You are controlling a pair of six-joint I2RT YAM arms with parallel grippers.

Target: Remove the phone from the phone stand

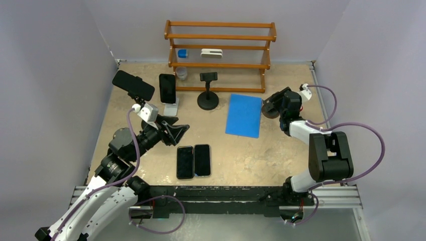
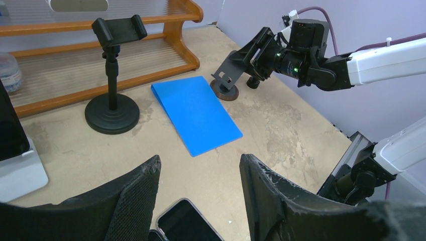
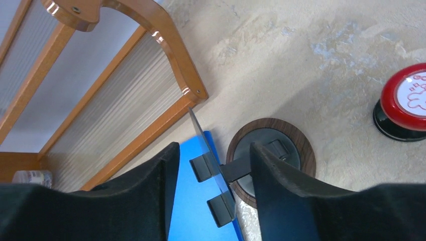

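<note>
A black phone [image 1: 134, 83] sits on a stand at the back left, and another phone [image 1: 167, 86] rests on a silver stand [image 1: 171, 109]. A black stand [image 2: 115, 29] in the middle is empty. My left gripper [image 1: 175, 129] is open above the table near two flat phones [image 1: 185, 162], nothing between its fingers. My right gripper [image 1: 275, 98] is open over a dark stand with a round wooden base [image 3: 289, 128], its fingers either side of part of that stand’s holder, which holds no phone.
A wooden rack [image 1: 219, 65] lines the back wall. A blue mat [image 1: 242, 115] lies beside the right stand, and a red-topped object [image 3: 407, 98] stands to its right. The front middle table is mostly clear.
</note>
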